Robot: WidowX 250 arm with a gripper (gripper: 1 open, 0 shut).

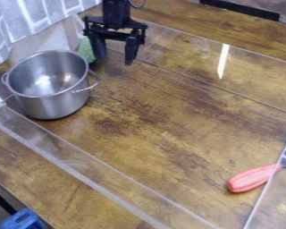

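Observation:
My black gripper (114, 45) is at the top of the view, behind the steel pot (50, 85), over a green object (87, 49) that it partly hides. Its fingers are open, not shut on that object. The pot stands at the left on the wooden table (157, 125), its handles out to the sides.
A pink-handled utensil (250, 179) lies at the lower right. A blue object (24, 220) is at the bottom-left corner. Clear panels edge the table, and its middle is free.

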